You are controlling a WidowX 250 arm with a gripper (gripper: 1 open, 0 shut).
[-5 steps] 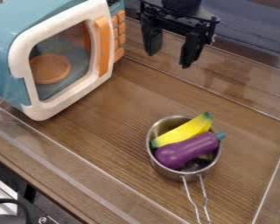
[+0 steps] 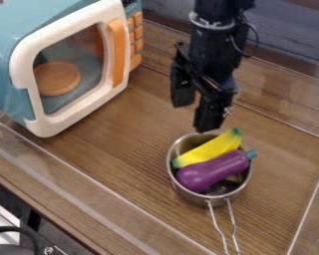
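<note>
My black gripper (image 2: 195,98) hangs open above the middle of the counter, just behind and over a metal pot (image 2: 179,184) with a long wire handle pointing toward the front. A yellow banana (image 2: 202,149) and a purple eggplant (image 2: 207,173) lie inside the pot, the banana toward the back. Nothing shows between my fingers.
A toy microwave (image 2: 45,45) in blue and white, with orange trim and an orange round plate inside, stands at the back left. The wooden counter (image 2: 116,154) is clear between it and the pot. A wall runs along the back.
My gripper has moved down and toward the front, closer to the pot, and has turned. The pot and its contents have not moved.
</note>
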